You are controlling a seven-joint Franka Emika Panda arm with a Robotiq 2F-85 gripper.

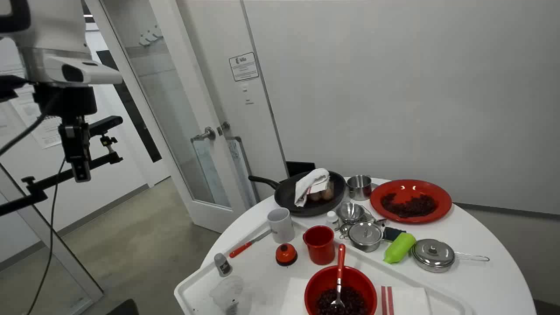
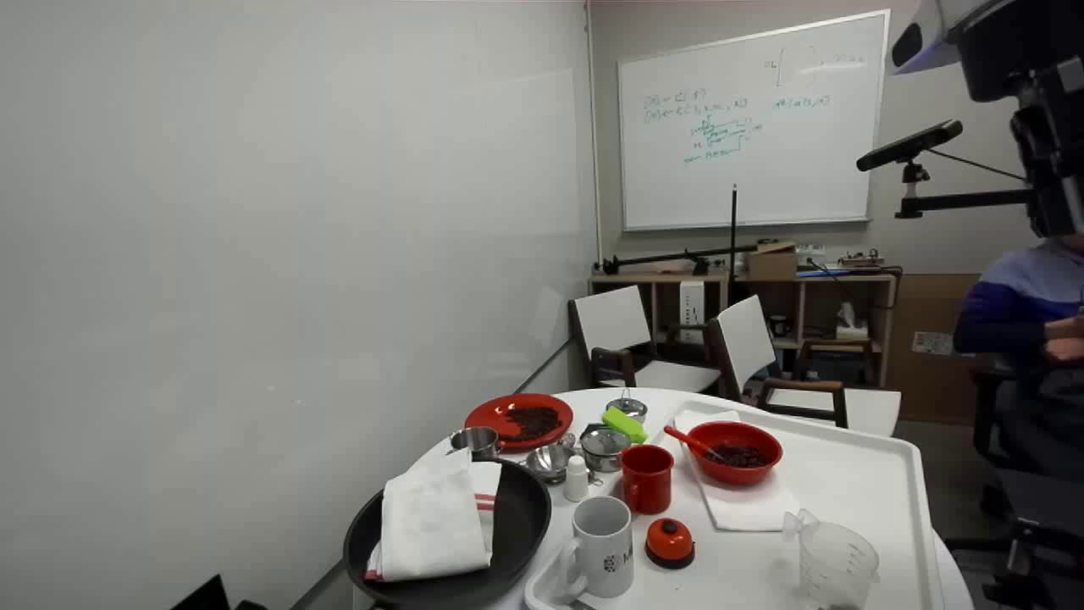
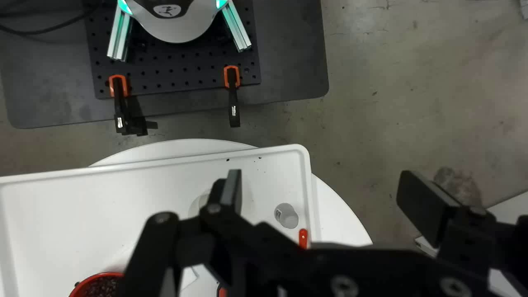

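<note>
High above the table, my gripper stands open, its two fingers wide apart with nothing between them. Exterior view 1 has it at the upper left, well clear of everything on the table. On the white tray sits a red bowl of dark beans, a red-handled spoon leaning in it. A red mug, a grey mug, a red timer and a small grey shaker stand near it. The clear measuring cup is on the tray too. A red-handled knife lies by the tray's edge.
Behind the tray are a black pan holding a white cloth, a red plate with dark beans, several small metal pots and a green bottle. Two clamps grip the robot's base table. A person sits at the far right.
</note>
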